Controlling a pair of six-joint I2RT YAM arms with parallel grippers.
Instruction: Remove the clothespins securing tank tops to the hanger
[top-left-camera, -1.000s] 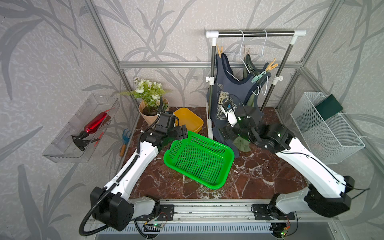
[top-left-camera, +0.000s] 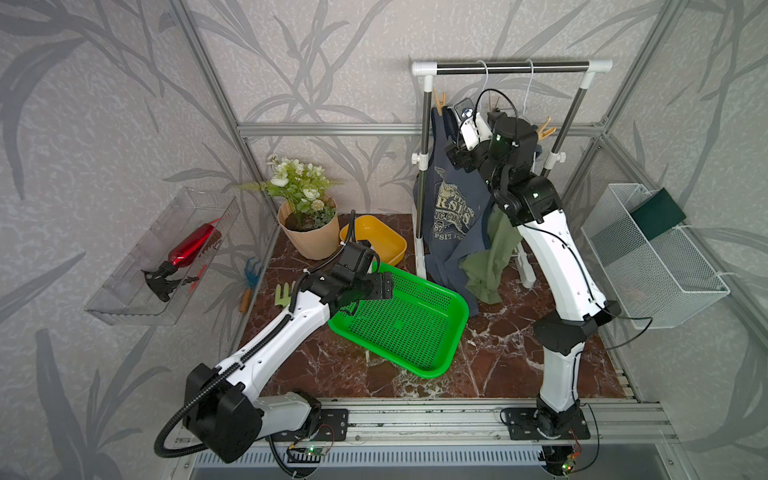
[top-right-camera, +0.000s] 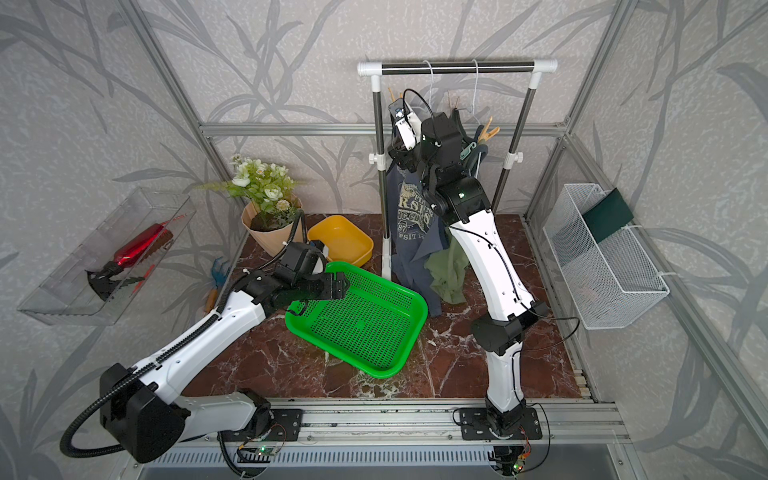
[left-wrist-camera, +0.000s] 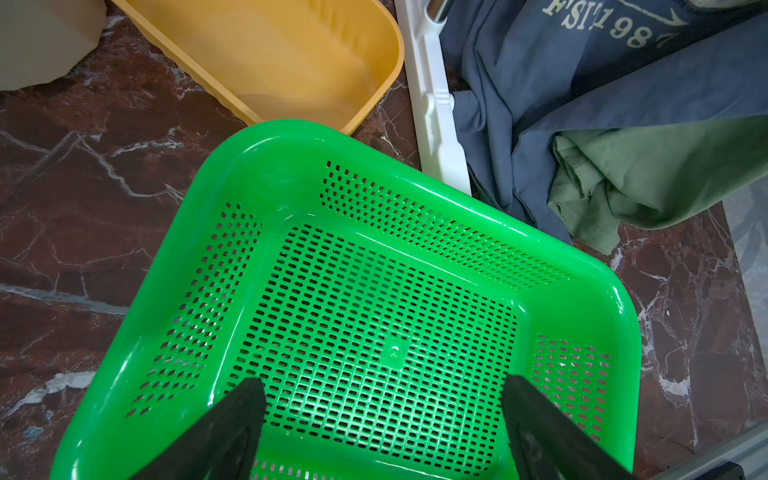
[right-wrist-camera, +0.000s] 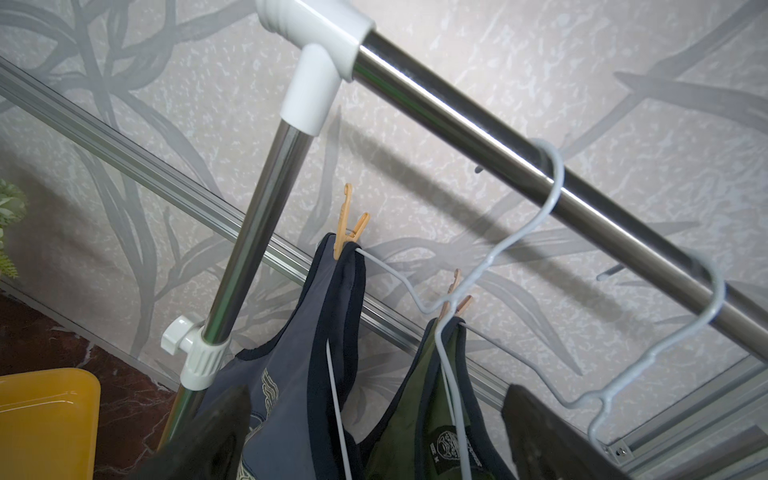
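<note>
A dark blue tank top (top-left-camera: 453, 188) with printed lettering hangs at the front of the rack; a green one (right-wrist-camera: 436, 428) hangs behind it. Orange clothespins show at the blue top's left strap, clothespin (right-wrist-camera: 345, 224), and at the green top, clothespin (right-wrist-camera: 453, 296). On the right, an orange clothespin (top-right-camera: 486, 130) and a teal clothespin (top-right-camera: 468, 149) show. White hangers (right-wrist-camera: 488, 260) hook over the bar. My right gripper is open before the blue top, its fingers apart, no clothespin between them. Over the green basket stands my left gripper, open and empty.
The green basket (top-left-camera: 456, 340) is empty. Beyond it sit a yellow tray (top-left-camera: 382, 237) and a potted plant (top-left-camera: 308, 224). The rack's metal post (right-wrist-camera: 256, 240) and bar (right-wrist-camera: 496, 156) are close to my right gripper. A wire basket (top-left-camera: 660, 256) hangs on the right wall.
My right arm has risen from low in front of the blue top up to its straps, shifting slightly right lately. The left arm has moved slightly right over the green basket.
</note>
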